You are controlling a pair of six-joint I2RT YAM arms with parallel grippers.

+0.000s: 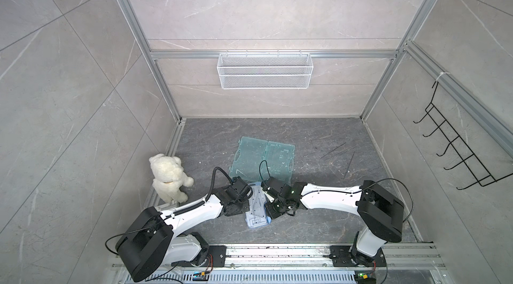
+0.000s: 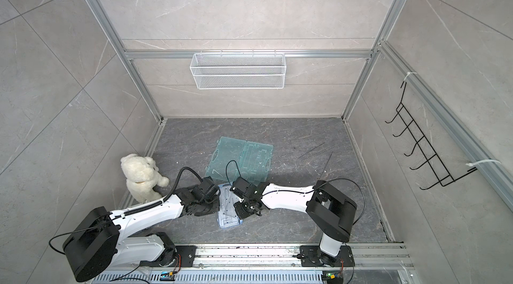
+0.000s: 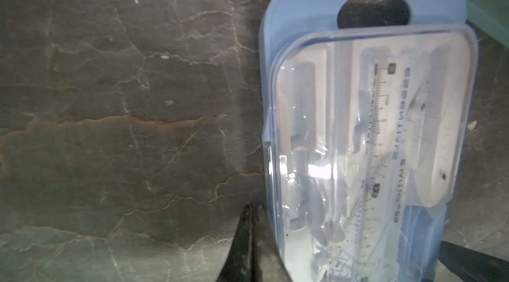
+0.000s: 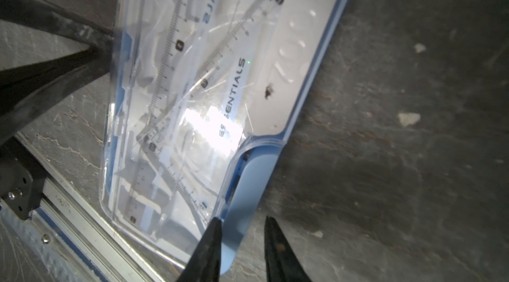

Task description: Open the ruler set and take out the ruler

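Note:
The ruler set is a blue-edged case [image 3: 365, 6] with a clear lid, lying on the floor between both arms. Through the lid show a clear ruler [image 3: 373, 133] and a set square [image 4: 206, 64]. Tight against the case's left long side is my left gripper, shut, with nothing visible between its fingers. On the opposite side, at the blue strip [image 4: 251, 181] near the front corner, my right gripper is part open. One of its fingertips [image 4: 214, 226] is over the edge of the case, the other out over bare floor.
A flat green translucent case [image 1: 251, 155] lies just behind the ruler set. The white teddy bear [image 1: 168, 177] sits at the left wall. A white wire basket [image 1: 265, 70] and a black hook rack [image 1: 454, 139] hang on the walls. Floor at the right is clear.

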